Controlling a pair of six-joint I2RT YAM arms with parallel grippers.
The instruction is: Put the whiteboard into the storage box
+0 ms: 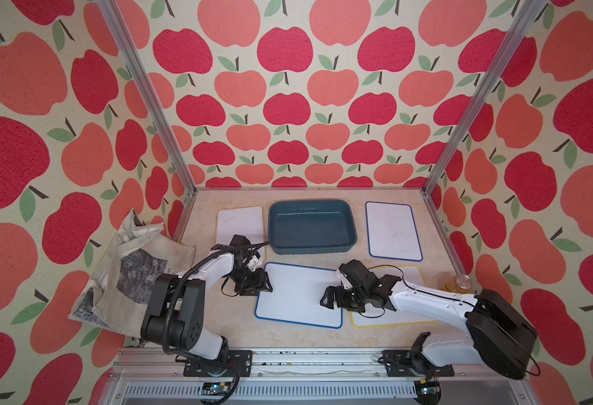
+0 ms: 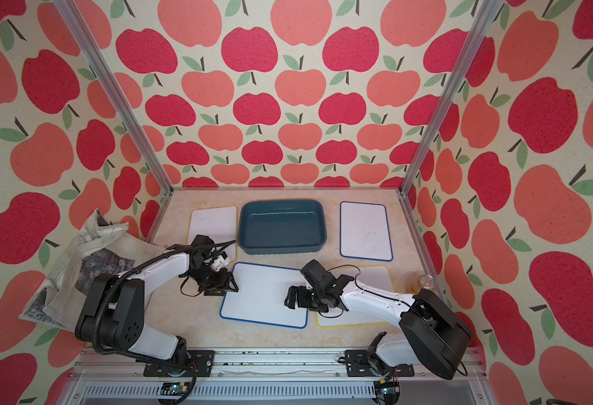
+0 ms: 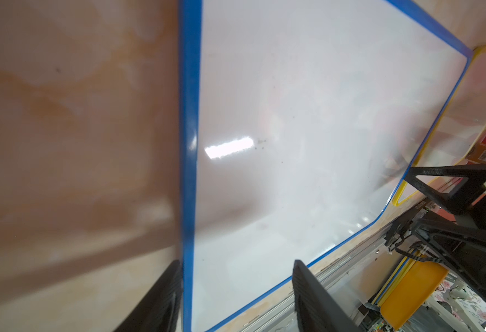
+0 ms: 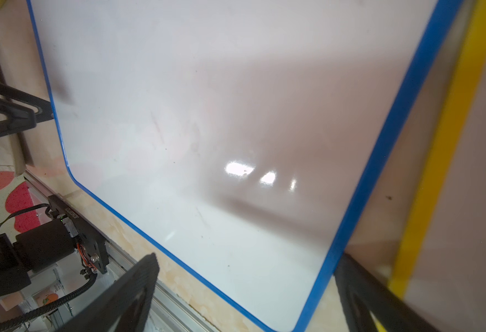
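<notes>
A blue-edged whiteboard (image 1: 297, 303) lies flat on the table in front of the dark teal storage box (image 1: 312, 222). At its left short edge is my left gripper, fingers apart, one beside the blue rim and the other over the white face, nothing seen held. My right gripper is low at the right short edge, fingers apart, one at the blue rim and the other over the board. The box looks empty.
Another blue-edged board (image 1: 393, 229) lies right of the box. Yellow-edged boards lie left of the box (image 1: 239, 219) and under the right arm (image 2: 364, 317). A crumpled cloth bag (image 1: 127, 270) is at the far left; a jar stands at the right edge.
</notes>
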